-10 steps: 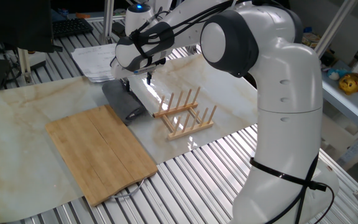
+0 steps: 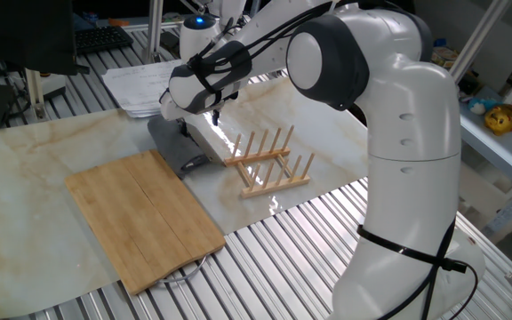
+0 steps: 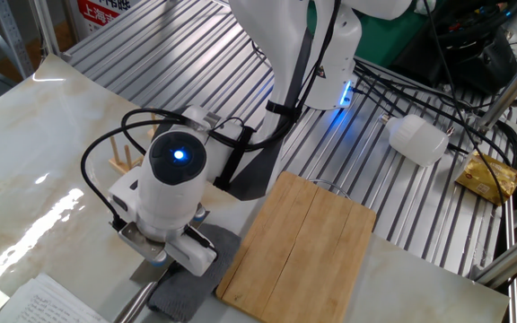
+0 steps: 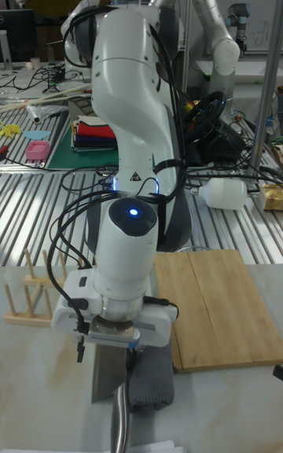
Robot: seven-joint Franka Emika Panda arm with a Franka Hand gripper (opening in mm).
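My gripper [image 4: 124, 340] is low over the table and looks open, its fingers wide apart. Beneath it in exterior view 3 is a metal tool like a knife, with a broad blade [image 4: 104, 373] and a shiny handle [image 4: 121, 424] pointing to the front. The hand hides part of this tool, so contact with the fingers cannot be made out. A folded grey cloth [image 4: 153, 379] lies beside and partly behind the tool. The wooden peg rack [image 2: 276, 186] stands near the blade's far end in exterior view 1.
A wooden board [image 2: 145, 218] lies flat beside the cloth, with a thin loop at one edge. Written sheets [image 2: 136, 87] lie at the table's edge. A white bulb-like object [image 3: 417, 140] and a gold packet [image 3: 487, 177] rest on the slatted metal surface. Marble-look tabletop beyond the rack is free.
The hand has come down and shifted slightly, now covering more of the tool. The peg rack has slid a little to the right in exterior view 1. Board and papers have stayed put.
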